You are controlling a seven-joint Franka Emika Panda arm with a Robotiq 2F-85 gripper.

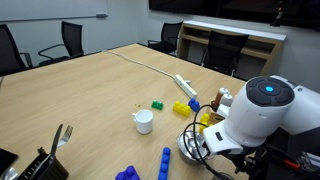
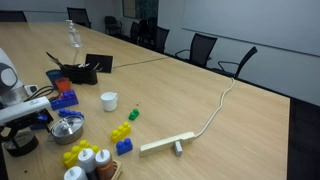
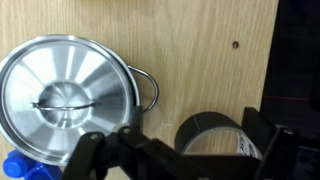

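Observation:
My gripper is open, its dark fingers set wide apart at the bottom of the wrist view. A black tape roll lies between and below them, its lower part hidden behind the gripper's dark parts. To the left sits a round silver pot with a lid and a wire side handle. In exterior view 2 the gripper hangs at the left edge, close over the dark roll; whether they touch I cannot tell. The pot stands just beside it. In exterior view 1 the arm covers much of this area.
A white mug, blue blocks, yellow blocks and a green piece lie around the pot. A black holder with utensils stands at the near left. Bottles crowd the near side. The far table is mostly clear.

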